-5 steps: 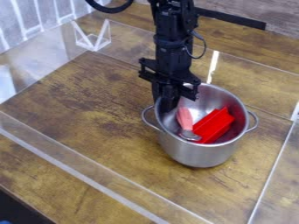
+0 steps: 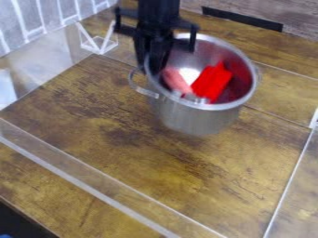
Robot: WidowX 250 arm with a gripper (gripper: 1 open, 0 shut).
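Note:
A steel pot with side handles is raised in the middle right of the camera view, tilted. Inside it lie a red block and a pinkish item. My black gripper is at the pot's upper left rim, blurred. Its fingertips are partly hidden, and whether the rim is between them is unclear.
The wooden table is bare across the front and left. A white wire object sits at the back left, beside clear edging. A wall or rack is at the upper left.
My gripper and the pot have moved up and slightly left, toward the back of the table, and the pot's tilt has changed.

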